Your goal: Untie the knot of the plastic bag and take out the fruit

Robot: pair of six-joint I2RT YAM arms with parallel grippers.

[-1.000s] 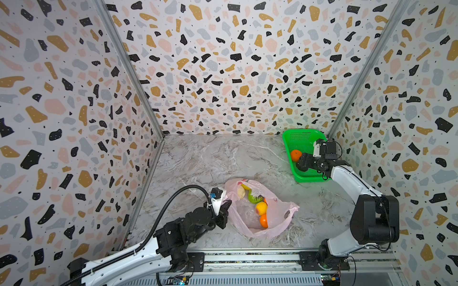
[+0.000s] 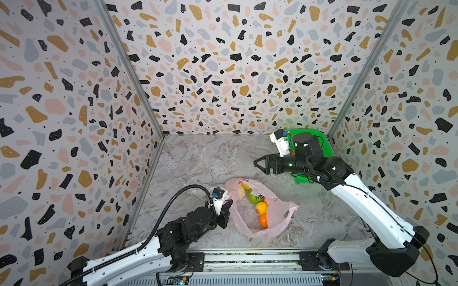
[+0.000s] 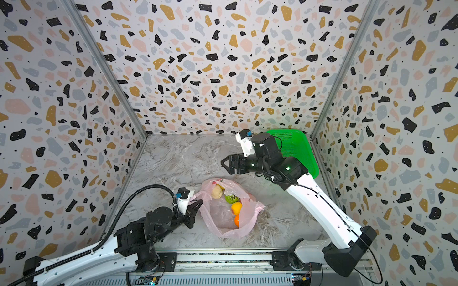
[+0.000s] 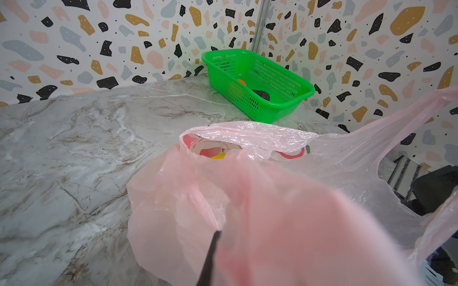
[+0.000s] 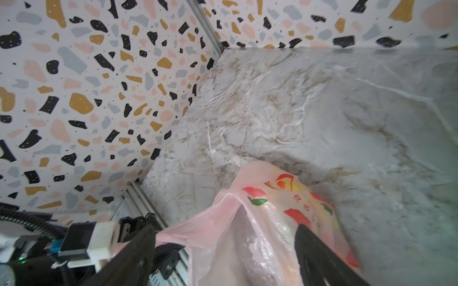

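The pink plastic bag (image 2: pixel 243 224) lies with its mouth wide on the table. Inside are a pale round fruit (image 3: pixel 217 191), a green fruit (image 3: pixel 231 198), a yellow-orange fruit (image 2: pixel 261 207) and an orange one (image 2: pixel 263 221); a yellow piece (image 2: pixel 245 186) shows at the far end. My left gripper (image 2: pixel 227 209) is shut on the bag's left edge, whose plastic stretches up to it in the right wrist view. Above and behind the bag hovers my right gripper (image 2: pixel 262 164). Its fingers (image 5: pixel 320 255) stand apart, holding nothing, with the bag below them.
The green basket (image 3: pixel 311 159) stands at the back right, partly behind my right arm from above. In the left wrist view it holds an orange fruit (image 4: pixel 242 82) and a dark bumpy fruit (image 4: pixel 261 94). The table left of and behind the bag is clear.
My right gripper has swung left from over the basket to the space behind and above the bag. The left gripper, the bag and its fruit look unchanged.
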